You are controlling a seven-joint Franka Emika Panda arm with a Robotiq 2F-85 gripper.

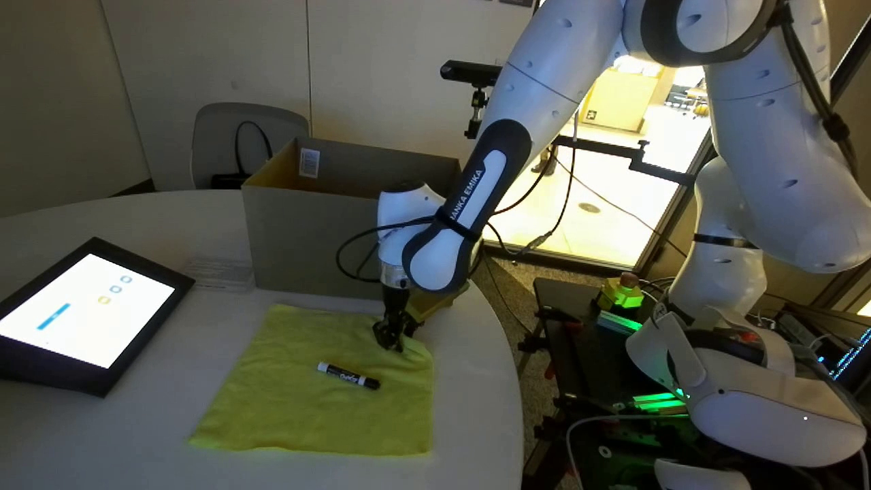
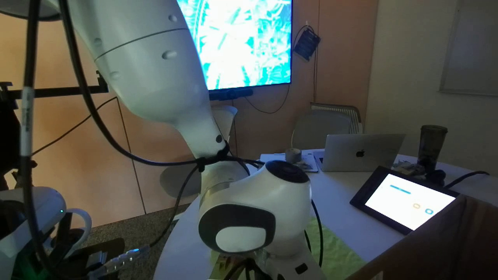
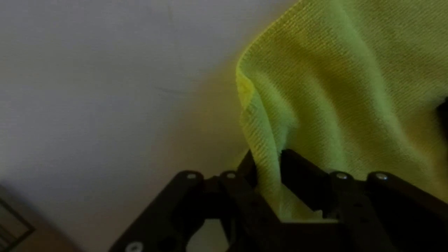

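A yellow-green cloth (image 1: 302, 408) lies spread on the round white table, mostly flat, with its far right corner bunched up. At that corner my gripper (image 1: 394, 339) is down on the cloth. In the wrist view a fold of the cloth (image 3: 336, 84) runs between the dark fingers of the gripper, which is shut on it. A black marker with a white end (image 1: 348, 376) rests on the cloth, a short way in front of the gripper. Only a strip of the cloth (image 2: 338, 247) shows past the arm in the second exterior view.
Close behind the cloth stands a tall open cardboard box (image 1: 318, 237). A tablet with a lit screen (image 1: 90, 306) is on the left of the table. A laptop (image 2: 362, 151) and a dark cup (image 2: 430, 144) stand farther off. Bare table (image 1: 473, 425) borders the cloth's right side.
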